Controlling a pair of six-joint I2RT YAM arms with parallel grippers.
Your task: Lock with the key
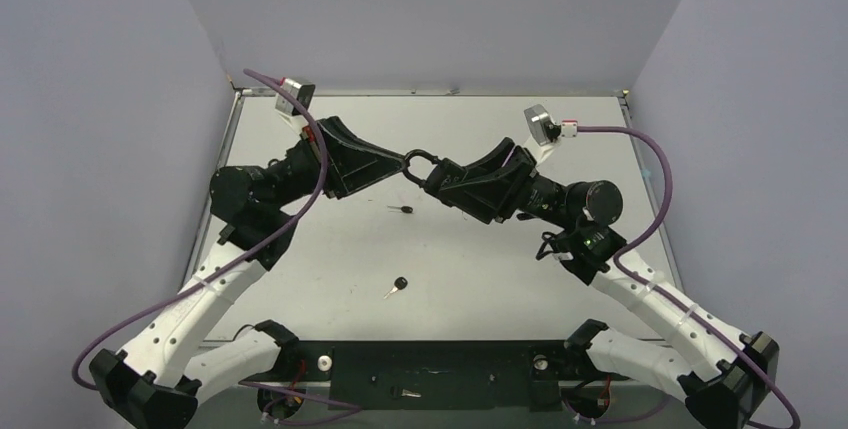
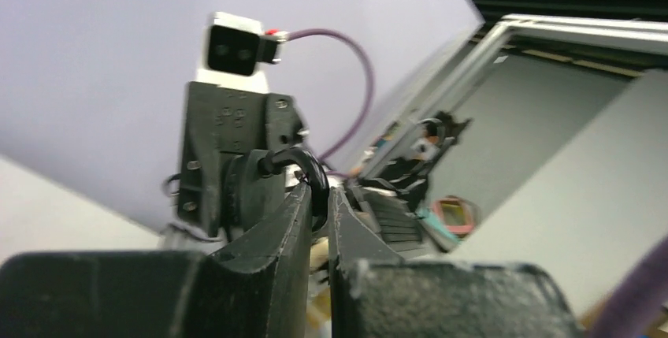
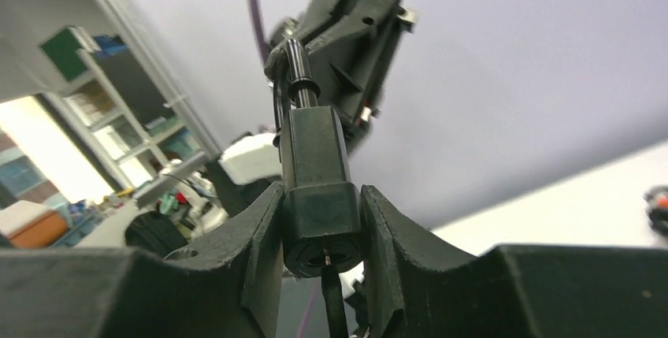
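Observation:
A black padlock [image 3: 315,157] sits between the fingers of my right gripper [image 1: 450,185], which is shut on its body. Its dark curved shackle [image 1: 418,154] reaches out to my left gripper [image 1: 403,164]. In the left wrist view the shackle [image 2: 315,176] lies between the left fingertips, a narrow gap parting them; whether they press on it I cannot tell. A thin dark strip [image 3: 334,306] shows below the lock's near end, unclear what it is. One key [image 1: 406,209] with a black head lies on the white table below the grippers; another key [image 1: 400,284] lies nearer the front.
The white table [image 1: 480,279] is otherwise largely bare, with free room around the keys. A dark strip [image 1: 430,369] with small metal parts runs along its front. Grey walls stand at the back and sides, and purple cables [image 1: 668,184] loop beside both arms.

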